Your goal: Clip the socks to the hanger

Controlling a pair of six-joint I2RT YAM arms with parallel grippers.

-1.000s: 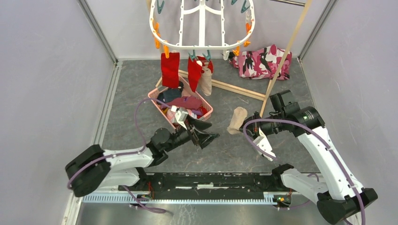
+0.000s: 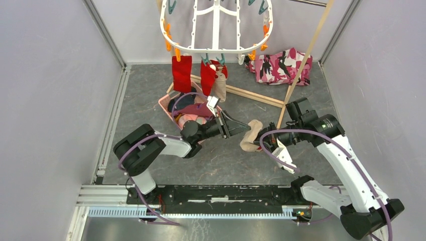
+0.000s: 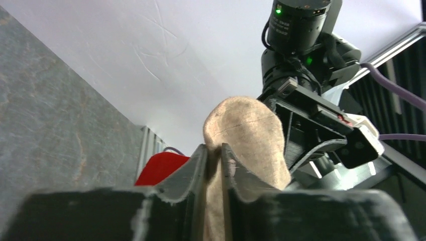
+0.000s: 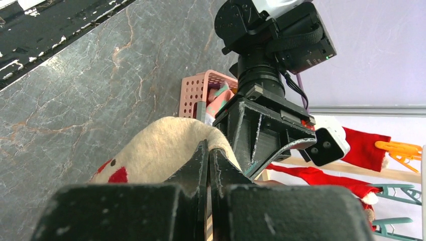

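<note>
A beige sock [image 2: 250,135] with red patches is held over the middle of the floor, its cuff bent. My right gripper is shut on the sock's edge, only thin cloth between its fingertips. From the other side my left gripper reaches the sock, its fingers drawn close with a narrow gap, the cloth's edge between the tips; whether they press on it I cannot tell. The white hanger [image 2: 216,50] is above the back of the floor. Red socks [image 2: 182,73] and a beige-and-red sock [image 2: 220,85] hang from its clips.
A pink basket [image 2: 165,104] of socks lies behind the left gripper. Orange clips [image 2: 178,54] and green clips line the hanger. A wooden frame [image 2: 253,96] crosses the floor; a pink camouflage cloth bundle [image 2: 281,68] rests at the back right.
My left gripper has moved right to the sock, its fingers drawing together. The sock's upright shape is now bent. The right arm has hardly moved; the hanger sways slightly.
</note>
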